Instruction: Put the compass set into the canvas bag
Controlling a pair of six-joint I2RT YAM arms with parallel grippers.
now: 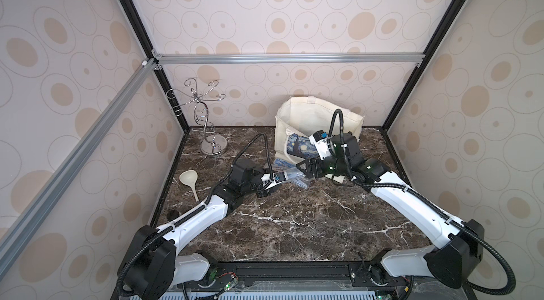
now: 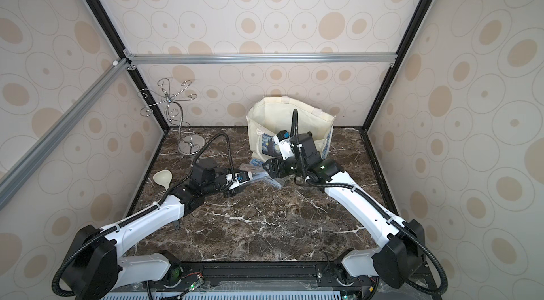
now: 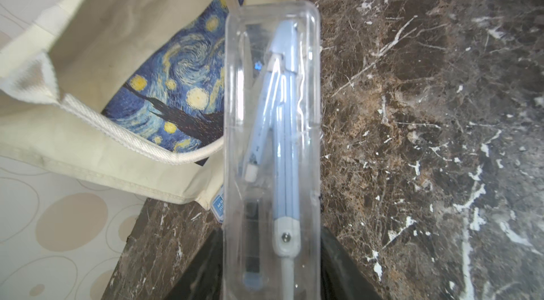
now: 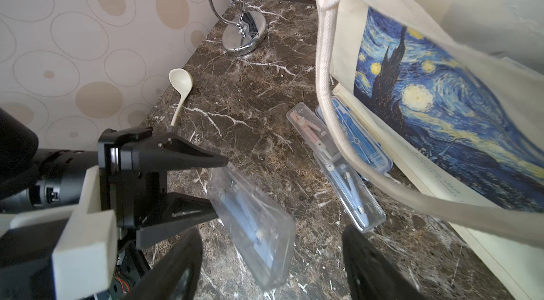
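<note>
My left gripper [image 1: 283, 178] is shut on a clear compass set [image 3: 286, 130] with light blue compasses, raised above the worktop. My right gripper stands part open beside the held case, with nothing clearly between its blurred fingers. The cream canvas bag [image 1: 320, 110] with a starry-night print [image 4: 425, 101] stands at the back right, its white handle [image 4: 334, 130] hanging in front. On the worktop by the bag lie several more compass cases [image 4: 351, 192], one with pink pieces, one blue.
A chrome stand [image 1: 214, 144] stands at the back left, and a white ladle [image 1: 188, 178] lies at the left. The front of the marble worktop [image 1: 306, 226] is clear. Walls close in the space at the sides and back.
</note>
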